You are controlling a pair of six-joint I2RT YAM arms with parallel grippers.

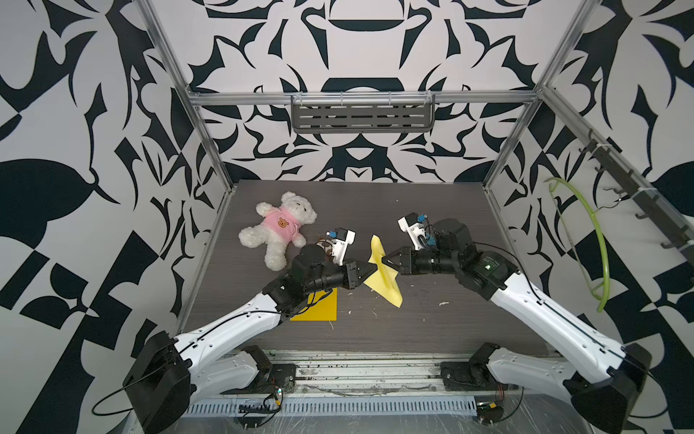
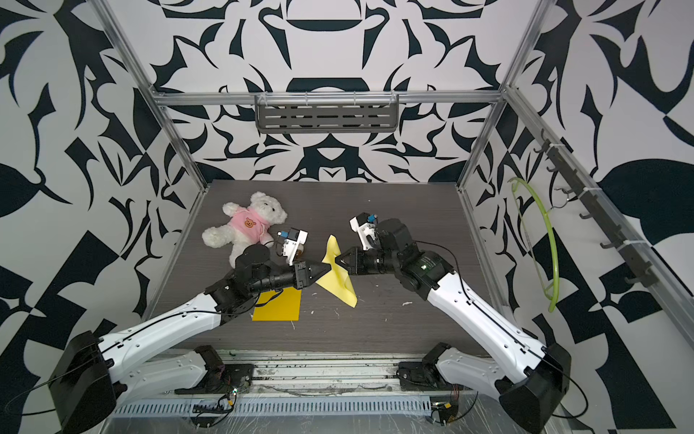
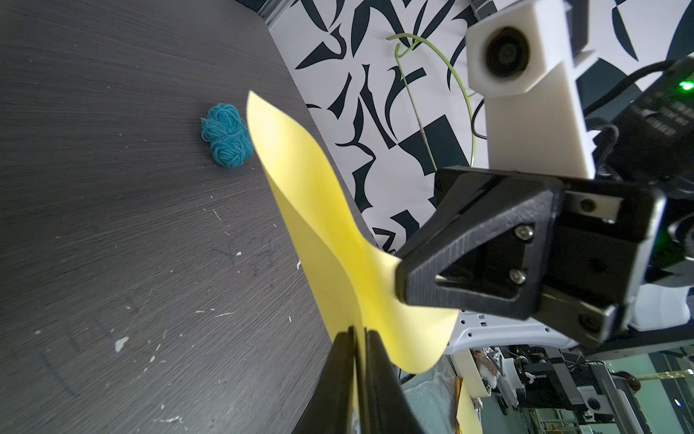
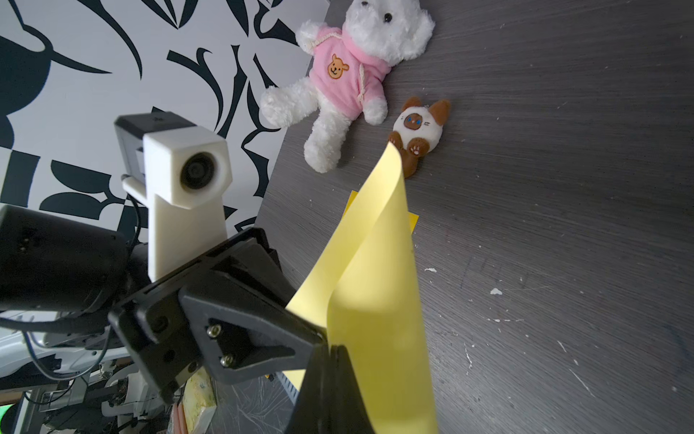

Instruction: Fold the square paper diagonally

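A pale yellow paper sheet is held upright in the air between the two grippers, curled lengthwise. My left gripper is shut on it; in the left wrist view its edge runs between the fingers. From the other side, my right gripper points into the sheet's middle, its tip against the paper. In the right wrist view its fingers are shut; whether any paper lies between them is unclear.
A darker yellow sheet lies under the left arm. A white teddy in pink, a small brown-and-white plush and blue yarn lie around on the dark table. The right front is mostly clear.
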